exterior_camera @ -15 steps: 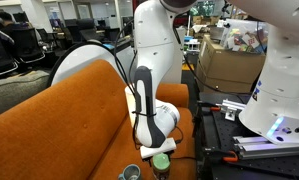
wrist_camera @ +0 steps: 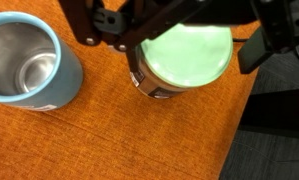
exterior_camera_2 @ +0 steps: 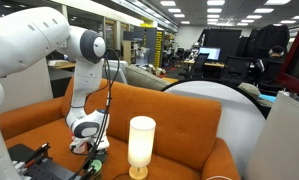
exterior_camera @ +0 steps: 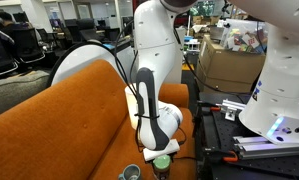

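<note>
A jar with a pale green lid (wrist_camera: 192,52) stands on the orange seat, seen from above in the wrist view. My gripper is open, with its dark fingers (wrist_camera: 261,48) on either side of the lid and no grip closed on the jar. From outside, the same green lid (exterior_camera: 162,162) shows directly under the gripper at the bottom of exterior view 1. A blue-rimmed metal cup (wrist_camera: 51,85), empty inside, sits beside the jar, to its left in the wrist view.
The orange couch (exterior_camera_2: 187,117) has a tall backrest behind the arm. A white cylindrical lamp (exterior_camera_2: 141,140) stands on the seat in exterior view 2. The seat's edge drops to a dark floor (wrist_camera: 274,158) at the lower right of the wrist view.
My gripper has shifted slightly to the right in exterior view 1, over the green lid. The jar and the cup look nearly unmoved.
</note>
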